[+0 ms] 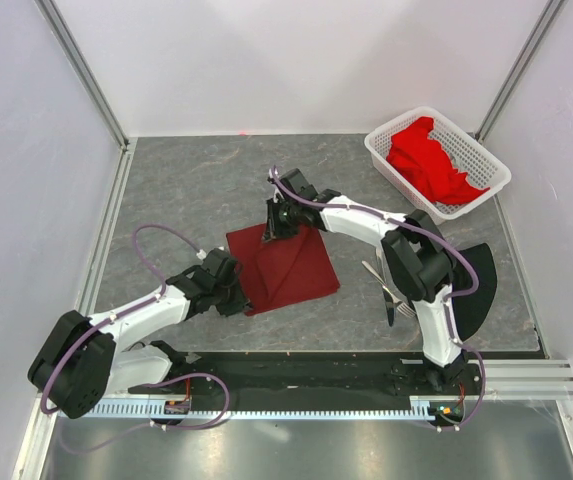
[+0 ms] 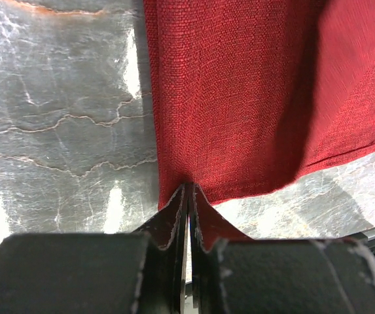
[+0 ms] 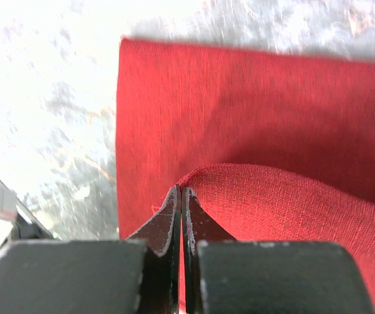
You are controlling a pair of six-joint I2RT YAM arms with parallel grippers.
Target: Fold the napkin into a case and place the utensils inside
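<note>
The dark red napkin (image 1: 311, 272) lies on the grey table, one layer lifted and drawn across it. My right gripper (image 1: 268, 237) is above the napkin, shut on the raised edge of that layer; in the right wrist view the pinched cloth (image 3: 266, 190) trails off to the right. At the napkin's near-left corner, my left gripper has its fingers together, tips against the hem. Cloth is caught between them. To the right of the napkin lie a fork (image 1: 404, 308) and a knife (image 1: 389, 308), partly covered by my right arm.
A white basket (image 1: 381, 150) with bright red cloth (image 1: 431, 165) stands at the far right. Black material (image 1: 478, 300) lies behind the right arm near the wall. The table (image 1: 196, 185) is clear at the far left.
</note>
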